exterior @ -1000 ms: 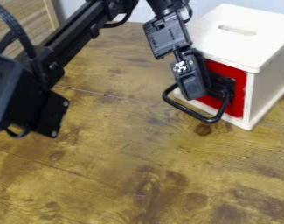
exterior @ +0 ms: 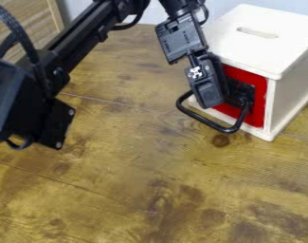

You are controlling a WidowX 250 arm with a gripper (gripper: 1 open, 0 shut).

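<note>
A white box (exterior: 263, 43) with a red front panel (exterior: 258, 114) stands at the right. My black gripper (exterior: 226, 95) reaches down from the top of the view to that red front, over a black looped bar (exterior: 209, 121) that sticks out low toward the wooden floor. The fingertips are hidden behind the gripper's body and against dark parts on the panel, so I cannot see whether they hold anything.
The wooden floor (exterior: 143, 190) is clear in the foreground and centre-left. The dark arm fills the upper left. A wall runs behind the box, and a light wooden surface shows at the far top left.
</note>
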